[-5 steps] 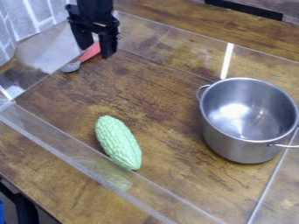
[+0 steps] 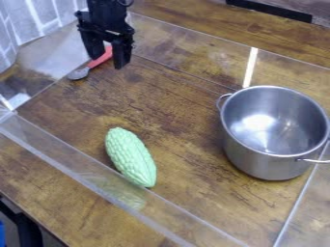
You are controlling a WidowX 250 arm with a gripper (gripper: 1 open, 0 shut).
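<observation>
My black gripper (image 2: 106, 48) hangs at the upper left, over a red-handled object (image 2: 98, 60) with a pale grey end that lies on the wooden table; whether the fingers are open or shut is hard to make out. A pale green vegetable, like a corn cob or bitter melon (image 2: 130, 156), lies at the lower middle. A large steel pot (image 2: 271, 145) with side handles stands at the right.
Clear plastic or taped strips run along the left, bottom and right of the wooden table (image 2: 168, 101). The middle of the table between the gripper, vegetable and pot is clear.
The gripper has shifted slightly over the last second near the red-handled object. The vegetable and pot are unmoved.
</observation>
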